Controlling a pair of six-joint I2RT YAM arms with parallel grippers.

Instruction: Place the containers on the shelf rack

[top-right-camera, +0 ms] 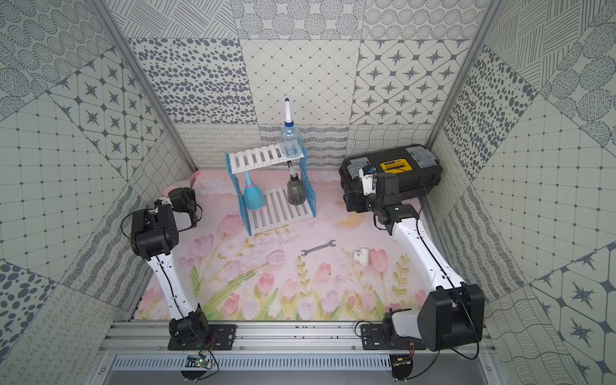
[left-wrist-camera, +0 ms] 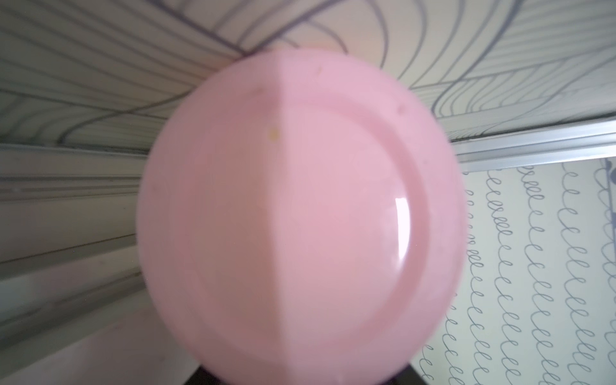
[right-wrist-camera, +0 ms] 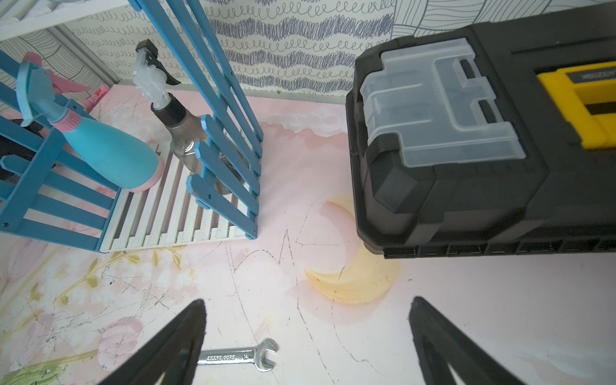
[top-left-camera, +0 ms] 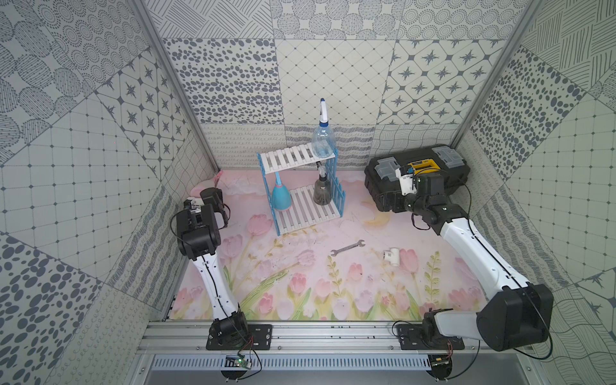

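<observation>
The pink watering can (top-left-camera: 202, 188) is at the left side of the table near the wall, partly hidden by the left arm. My left gripper is shut on it. In the left wrist view the round pink body of the can (left-wrist-camera: 320, 211) fills the middle, covering most of the fingers. The two-tier shelf (top-left-camera: 286, 158), white slats with blue sides, stands at the back centre, right of the can. My right gripper is open and empty, in front of the toolbox.
A clear spray bottle (top-left-camera: 323, 141) occupies the upper tier's right end; its left part is bare. Below stand a turquoise bottle (top-left-camera: 281, 197) and a grey bottle (top-left-camera: 322, 192). A black toolbox (top-left-camera: 383, 186), a wrench (top-left-camera: 347, 248) and a white fitting (top-left-camera: 391, 256) lie rightward.
</observation>
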